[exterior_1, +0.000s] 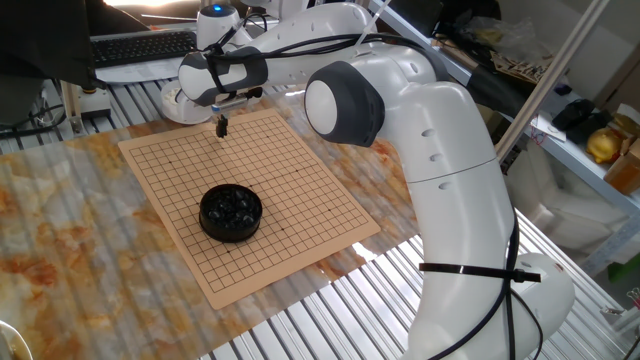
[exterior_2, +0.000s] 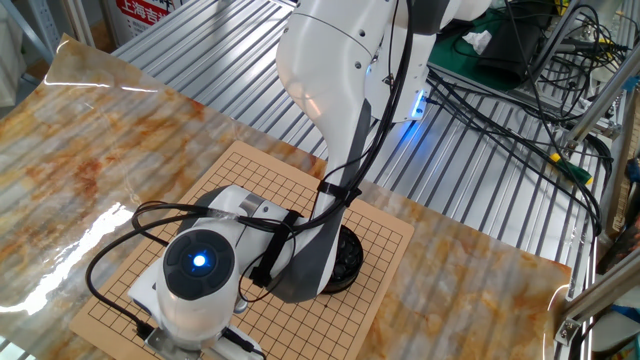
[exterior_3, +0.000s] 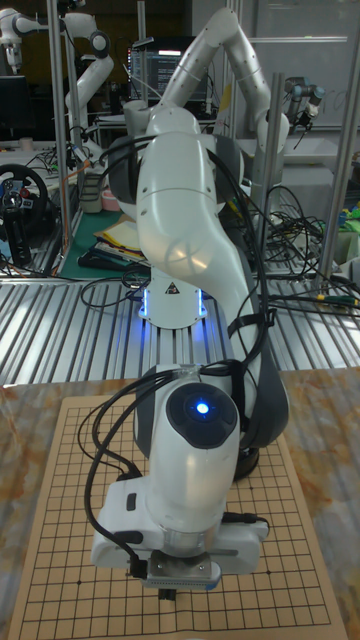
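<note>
A tan Go board (exterior_1: 180, 178) with a printed grid lies on the marbled mat, and no loose stones show on its visible squares. On it stands a round black bowl (exterior_1: 230, 213) holding several black stones. From above, my arm partly covers the same bowl (exterior_2: 346, 262). My gripper (exterior_1: 222, 128) hangs over the far part of the board, apart from the bowl, with its dark fingers pointing down. They are small here, too small to tell how the fingers stand or whether anything is between them. The hand hides most of the fingers (exterior_3: 167, 593) in the third view.
The marbled mat (exterior_1: 70, 230) is bare to the left of the board. A white round container (exterior_1: 185, 104) sits just past the board's far edge, near a keyboard (exterior_1: 143, 48). Slatted metal table (exterior_2: 215, 60) surrounds the mat.
</note>
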